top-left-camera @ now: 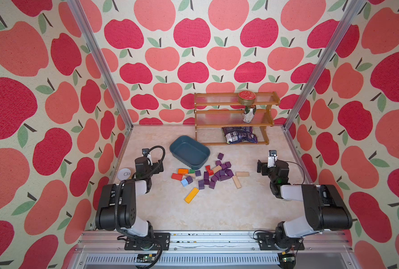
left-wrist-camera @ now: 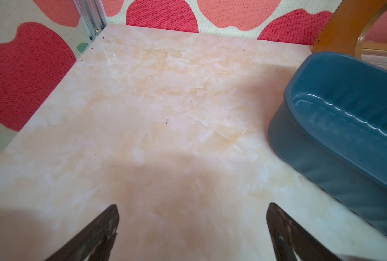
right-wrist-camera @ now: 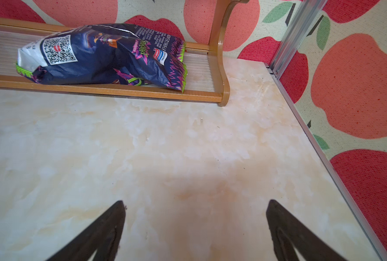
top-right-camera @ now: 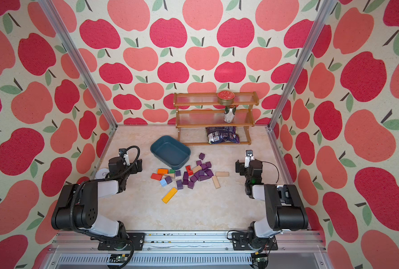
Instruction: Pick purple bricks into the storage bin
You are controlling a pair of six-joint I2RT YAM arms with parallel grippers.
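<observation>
Several purple bricks (top-left-camera: 206, 175) lie in a loose cluster at mid-table, some touching one another, with one purple brick (top-left-camera: 220, 156) apart toward the shelf. Behind and left of them stands the dark blue storage bin (top-left-camera: 174, 153), its visible floor bare. My left gripper is open with bare table between its fingers; the bin (left-wrist-camera: 332, 161) is to its right in the left wrist view. Over on the right side, my right gripper also stands open and empty, well clear of the bricks, none of which show in its wrist view.
Mixed among the purple ones are orange, red, green, blue and wooden bricks, including a yellow-orange brick (top-left-camera: 191, 195) in front and a wooden brick (top-left-camera: 236, 181) at right. A wooden shelf (top-right-camera: 179, 130) with a snack bag (right-wrist-camera: 102, 56) stands behind. The front table area is clear.
</observation>
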